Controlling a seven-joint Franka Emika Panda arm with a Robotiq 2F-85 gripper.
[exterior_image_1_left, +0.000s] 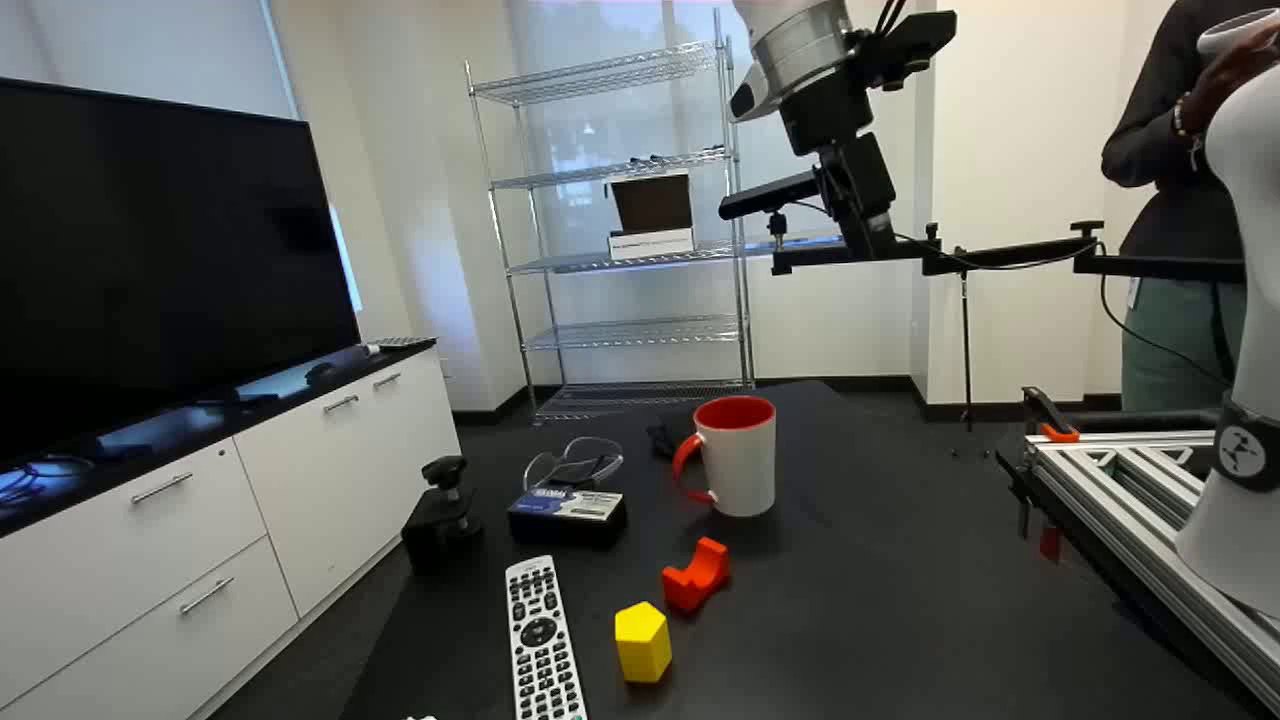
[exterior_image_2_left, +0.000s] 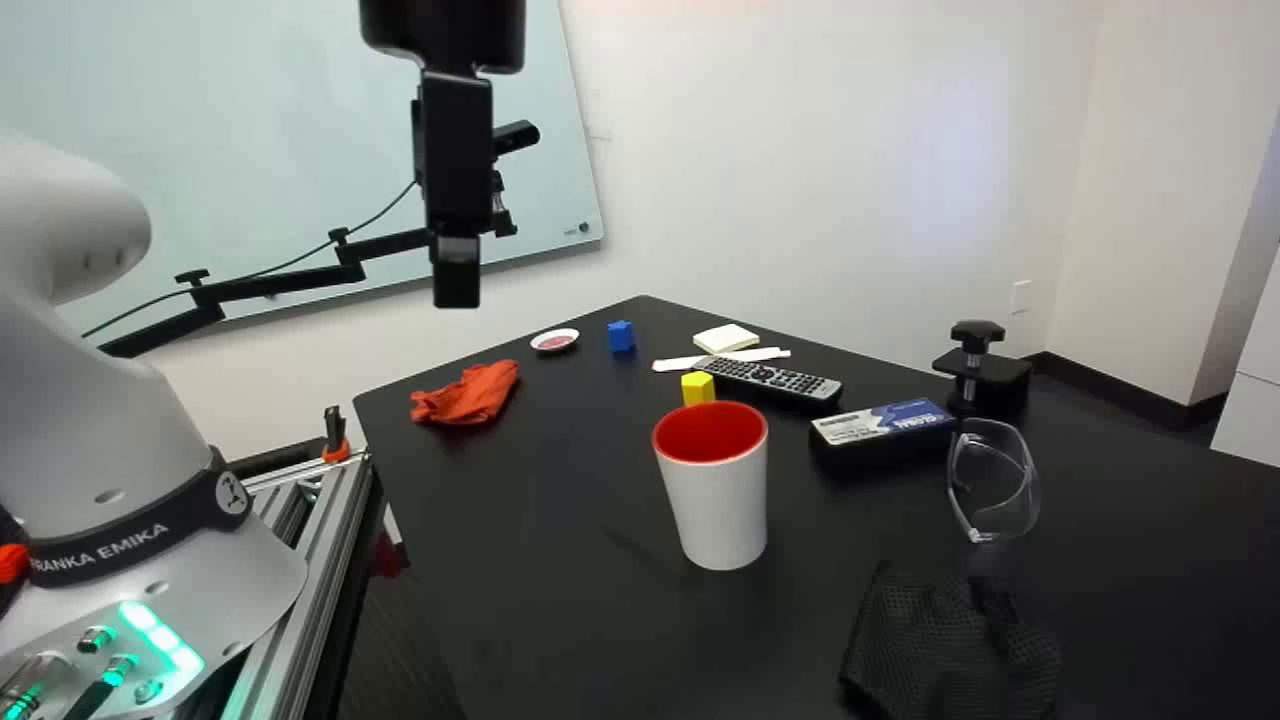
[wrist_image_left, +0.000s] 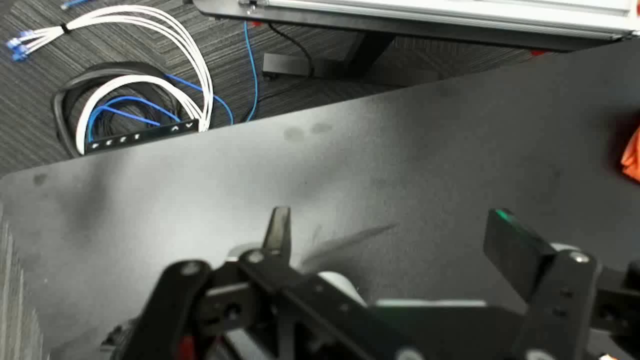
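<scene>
My gripper hangs high above the black table with its fingers wide apart and nothing between them. In exterior view 2 the gripper (exterior_image_2_left: 456, 282) is seen side-on, up and to the left of a white mug (exterior_image_2_left: 717, 504). The mug is upright, with a red inside; its red handle shows in exterior view 1. Only a pale sliver of the mug (wrist_image_left: 342, 285) shows behind the gripper in the wrist view. Near the mug in exterior view 1 are a red curved block (exterior_image_1_left: 696, 576), a yellow block (exterior_image_1_left: 644, 643) and a grey remote (exterior_image_1_left: 542, 642).
An orange cloth (exterior_image_2_left: 468, 394), a small dish (exterior_image_2_left: 554, 341) and a blue block (exterior_image_2_left: 620, 336) lie toward the far end. Beyond the mug are an eraser box (exterior_image_2_left: 882, 432), clear glasses (exterior_image_2_left: 993, 480) and a clamp (exterior_image_2_left: 981, 366). Black mesh (exterior_image_2_left: 948, 648) lies in front. Table just left of the mug in exterior view 2 is bare.
</scene>
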